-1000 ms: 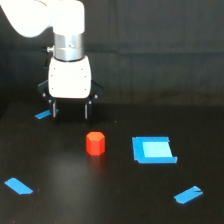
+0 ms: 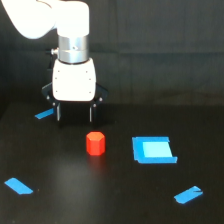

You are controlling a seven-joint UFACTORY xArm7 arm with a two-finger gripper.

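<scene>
A small red block (image 2: pixel 95 143) stands on the dark table, near the middle of the camera view. Up and to its left hangs my gripper (image 2: pixel 75 116), its two dark fingers wide apart with only empty space between them. It appears to be behind the block and does not touch it. A square of blue tape (image 2: pixel 137 152) with a pale centre (image 2: pixel 157 149) lies flat to the block's right, bare on top.
Blue tape strips lie at the front left (image 2: pixel 18 186), the front right (image 2: pixel 188 195) and the back left (image 2: pixel 45 114). Elsewhere the dark tabletop (image 2: pixel 110 190) is clear. A dark backdrop (image 2: pixel 150 60) rises behind it.
My arm and gripper have shifted slightly to the right and a little lower in the view. The fingers stay apart. The red block and the tape have not moved.
</scene>
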